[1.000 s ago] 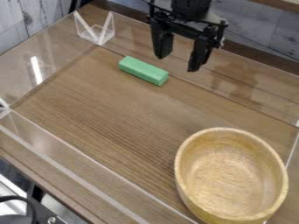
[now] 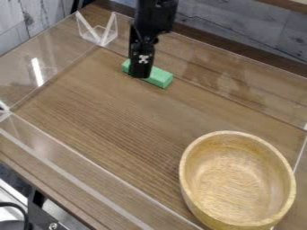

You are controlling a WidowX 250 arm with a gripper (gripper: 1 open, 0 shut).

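Observation:
The black gripper (image 2: 142, 59) hangs open above a green block (image 2: 155, 76) at the upper middle of the wooden table. Its lower part overlaps the block's left portion in view; whether it touches the block cannot be told.
A cream round bowl (image 2: 238, 180) stands at the lower right. A clear wire-like or plastic object (image 2: 96, 29) is at the upper left. The middle and lower left of the table (image 2: 102, 126) are bare. A black cable lies in the lower left corner.
The gripper has moved left, from right of the green block to over it, and has turned. The block looks unmoved.

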